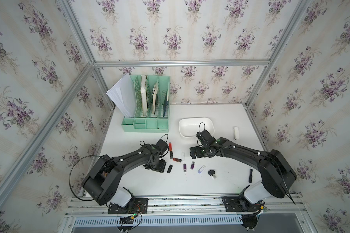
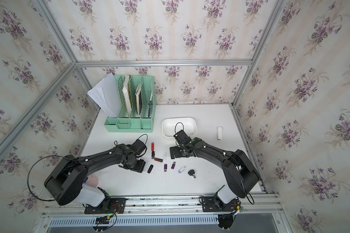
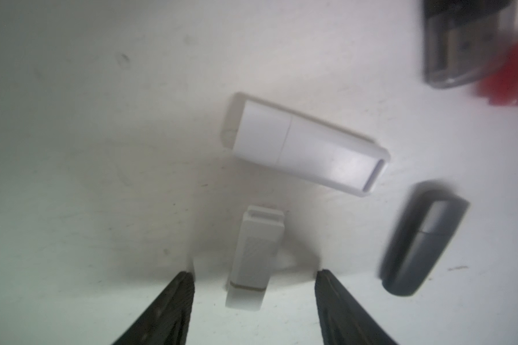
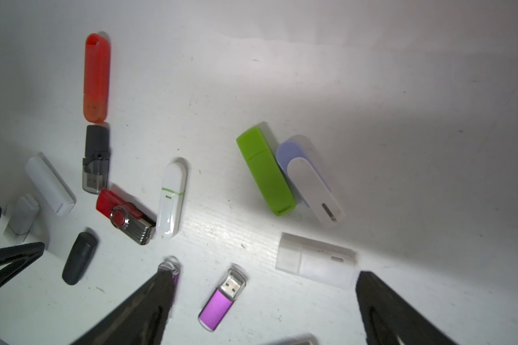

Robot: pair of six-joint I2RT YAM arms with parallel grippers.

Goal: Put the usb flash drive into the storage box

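Note:
A small white flash drive [image 3: 255,256] lies on the table between the fingers of my left gripper, which is part open and, as far as shows, not touching it. Just beyond it, a second white drive [image 3: 310,146] lies crosswise. Over the middle of the table my right gripper stands open, its fingers apart. Below it are a green drive [image 4: 266,171], a blue-white one [image 4: 310,181], a clear-white one [image 4: 315,261] and a purple one [image 4: 221,302]. The white open box [image 1: 194,127] stands behind the right gripper; nothing shows inside it.
A green organizer [image 1: 145,125] with papers stands at the back left. To the right of the left gripper lie a black drive [image 3: 424,244] and a red one [image 4: 125,215]. A white object [image 1: 236,133] is at the far right; the table's right side is mostly free.

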